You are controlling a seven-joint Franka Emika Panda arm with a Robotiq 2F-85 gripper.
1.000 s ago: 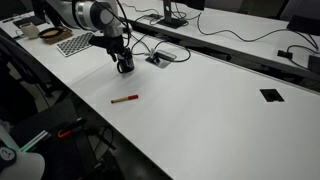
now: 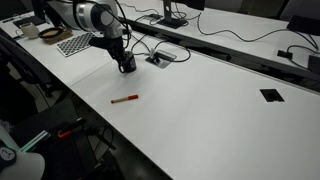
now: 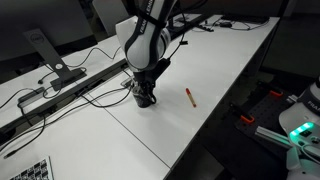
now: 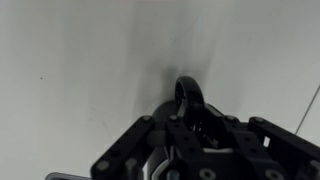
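A dark mug (image 2: 127, 65) is near the left end of the white table in the first exterior view. In the second exterior view the same dark mug (image 3: 145, 99) appears below the arm, at or just above the tabletop; which of the two cannot be told. My gripper (image 3: 143, 82) is down at the mug and shut on it. The wrist view shows what looks like the mug's curved handle (image 4: 187, 92) rising in front of the gripper's black body, which hides most of the mug. The fingertips themselves are hard to make out.
An orange-red marker (image 2: 125, 99) lies apart, nearer the front edge. Cables and a metallic item (image 2: 167, 53) are behind the mug. A small black piece (image 2: 271, 95) lies far right. The table's middle is clear; a checkerboard (image 3: 33, 175) is at one end.
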